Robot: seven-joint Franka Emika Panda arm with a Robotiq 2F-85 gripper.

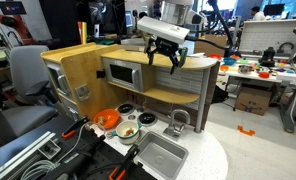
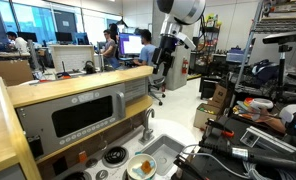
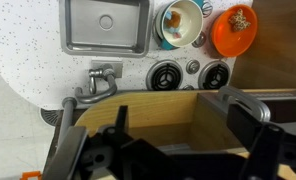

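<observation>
My gripper (image 1: 162, 60) hangs in the air near the right part of the shelf unit, above and to the right of the microwave (image 1: 122, 73). Its fingers are spread apart in the wrist view, with nothing visible between them. The silver microwave, also visible in exterior view 2 (image 2: 83, 118), has a handle (image 3: 248, 103) at its right side. Whether its door is fully shut is unclear. A pale bowl (image 3: 181, 22) with something orange in it stands by the sink (image 3: 106, 24). Beside it lies an orange dish (image 3: 234, 38) with food in it.
A faucet (image 1: 176, 122) rises behind the sink. Black burners (image 3: 165, 75) lie in front of the microwave. The wooden shelf top (image 1: 178, 60) spans the back, with an open compartment (image 1: 166, 84) right of the microwave. White counter is clear right of the sink.
</observation>
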